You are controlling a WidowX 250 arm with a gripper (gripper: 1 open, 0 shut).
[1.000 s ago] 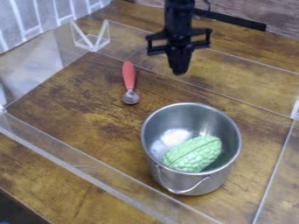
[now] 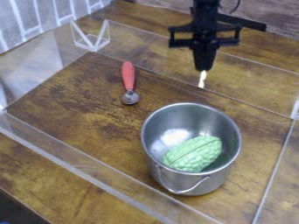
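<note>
My black gripper point(image 2: 202, 63) hangs over the back right of the wooden table, pointing down and blurred, shut with nothing visible between its fingers. A steel pot point(image 2: 162, 129) stands at the lower right, holding a green toy bitter melon point(image 2: 193, 153). A spoon with a red handle point(image 2: 128, 74) lies left of my gripper, its metal head toward the front.
Clear plastic walls point(image 2: 70, 153) border the wooden work area point(image 2: 76, 118). A small white wire-like piece point(image 2: 91, 39) sits at the back left. The left middle of the table is bare.
My gripper has moved up and to the right since about a second ago. The pot, green toy and spoon have not moved.
</note>
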